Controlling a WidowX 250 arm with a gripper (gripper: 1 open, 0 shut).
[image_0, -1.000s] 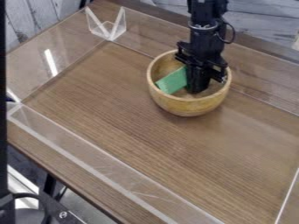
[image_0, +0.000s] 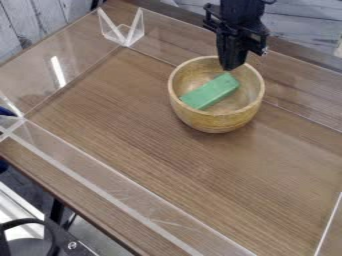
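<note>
A wooden bowl (image_0: 238, 117) sits on the table in the upper right of the camera view, with a green block (image_0: 210, 92) lying inside it. My black gripper (image_0: 230, 61) is shut above the bowl's back edge, at the top of the view, with nothing visible between its fingers.
A clear angular holder (image_0: 122, 26) stands at the back left. Black cables (image_0: 34, 240) lie at the bottom left corner. The wooden table (image_0: 160, 190) is clear in front of and left of the bowl.
The gripper has risen out of the bowl toward the back, uncovering the green block, which stays in the bowl.
</note>
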